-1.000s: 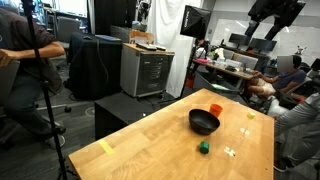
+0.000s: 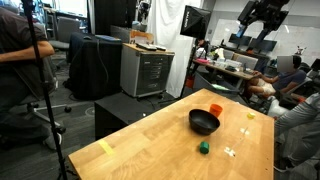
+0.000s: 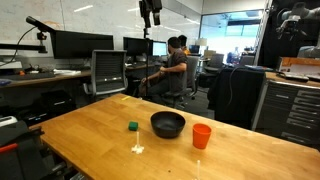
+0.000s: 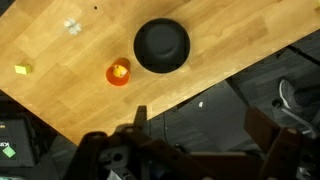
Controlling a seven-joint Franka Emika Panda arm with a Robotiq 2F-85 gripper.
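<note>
My gripper is open, with nothing between its fingers; it hangs high above the table in both exterior views. Beneath it, a black bowl [image 4: 162, 45] rests on the wooden table. Beside the bowl stands a red-orange cup [image 4: 118, 72], and something yellow shows inside it in the wrist view. A small dark green object [image 2: 204, 147] sits on the near side of the bowl in exterior view 1. To the right of the cup lies a small yellow block [image 4: 23, 69] in exterior view 1. A small white item [image 4: 73, 26] lies flat on the wood.
The wooden table [image 2: 150, 150] is largely bare on its left half in exterior view 1. A dark cabinet [image 2: 145, 70] stands behind it. A person [image 3: 177, 70] sits beyond the table. Dark floor and equipment lie past the table edge in the wrist view.
In exterior view 1 the arm and gripper have shifted slightly left over the last second. The objects on the table have not moved.
</note>
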